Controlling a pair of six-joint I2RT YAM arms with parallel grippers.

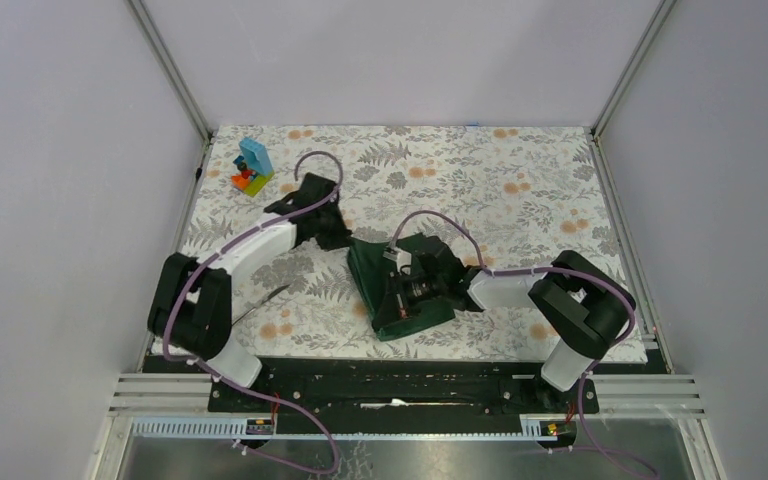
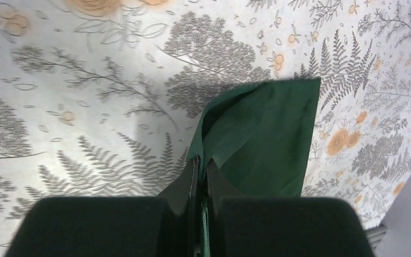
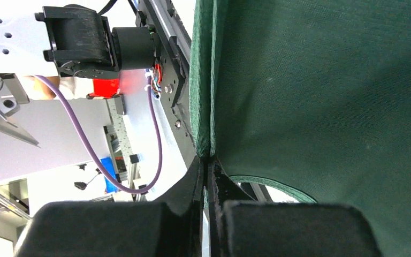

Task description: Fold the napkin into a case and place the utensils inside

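Observation:
The dark green napkin (image 1: pixel 420 320) is stretched between both grippers near the front middle of the table, partly folded over. My left gripper is shut on an edge at its back-left corner. My right gripper is shut on the napkin's folded hem, toward the front in the top view, with the cloth filling much of its wrist view. A metal utensil (image 1: pixel 260 305), apparently a knife, lies at the front left, partly hidden by the left arm.
A blue, green and orange object (image 1: pixel 253 160) stands at the back left. The back and right of the patterned table (image 1: pixel 500 170) are otherwise clear. The table's front edge is close below the right gripper.

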